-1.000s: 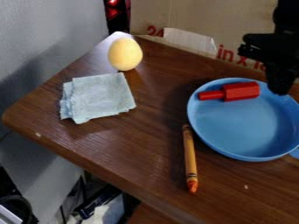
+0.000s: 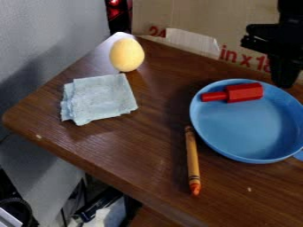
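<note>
A black gripper (image 2: 279,64) hangs at the top right, above the back of a blue pan (image 2: 254,133); whether its fingers are open or shut is unclear. In the pan, near its back rim, lies a red rolling-pin-like object (image 2: 240,92). An orange crayon (image 2: 192,164) lies on the table left of the pan. A folded pale cloth (image 2: 98,99) lies at the left, and a yellow egg-shaped object (image 2: 127,55) sits behind it.
The wooden table (image 2: 124,146) has bare room at its middle and front. A cardboard panel (image 2: 190,18) stands behind it. The table's left edge borders a grey surface.
The gripper is now higher than about a second ago. The objects on the table have not visibly moved.
</note>
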